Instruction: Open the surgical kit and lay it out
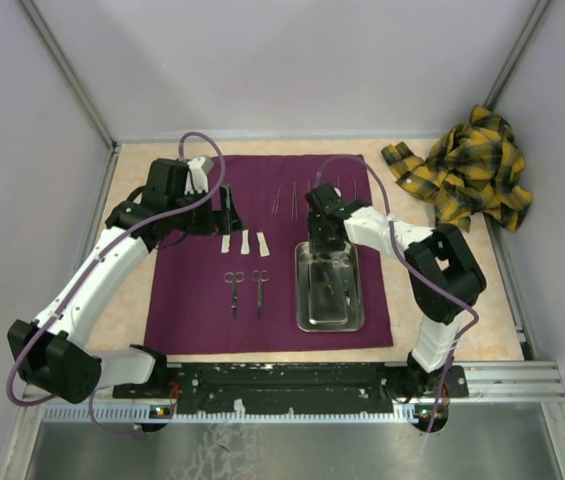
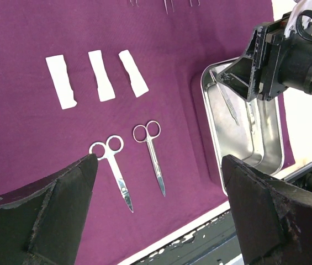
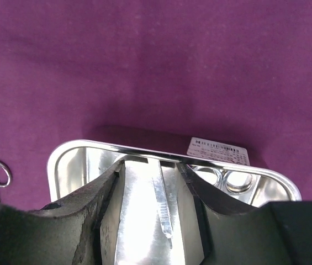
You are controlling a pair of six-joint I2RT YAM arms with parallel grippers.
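Note:
My right gripper (image 1: 320, 240) hangs low over the steel tray (image 1: 329, 324), part open around a slim metal instrument (image 3: 161, 204) lying in the tray; whether it touches it I cannot tell. Other metal items lie in the tray. My left gripper (image 1: 224, 212) stands open above the purple cloth (image 1: 192, 320), nothing between its fingers. On the cloth lie white packets (image 2: 61, 81), two scissors (image 2: 117, 174) (image 2: 154, 160) and several thin instruments (image 1: 294, 200) in a row at the back.
A yellow-black plaid cloth (image 1: 472, 165) is heaped at the back right. The cloth's front left part is bare.

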